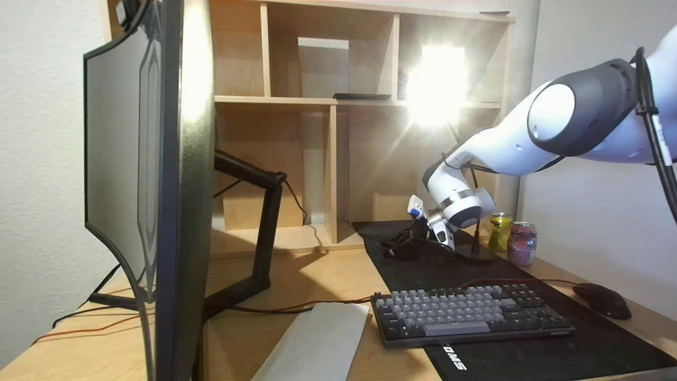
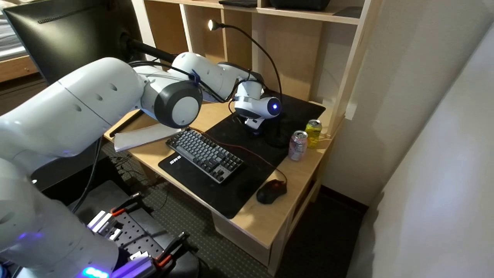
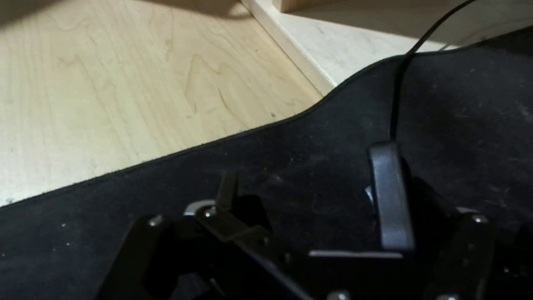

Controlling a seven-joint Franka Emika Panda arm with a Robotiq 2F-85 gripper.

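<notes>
My gripper stands open low over the black desk mat in the wrist view, its left finger apart from the right side. At the right side is a dark bar-shaped piece; a thin black cable meets its top. Whether this bar touches or hides the right finger I cannot tell. In exterior view 1 the gripper is at the mat's far end, beside a lamp base. The lamp's head is lit on a bent neck.
A keyboard and mouse lie nearer. Yellow and pink cans stand right of the lamp. Behind is a wooden shelf; a monitor stands left. Bare desk lies beside the mat.
</notes>
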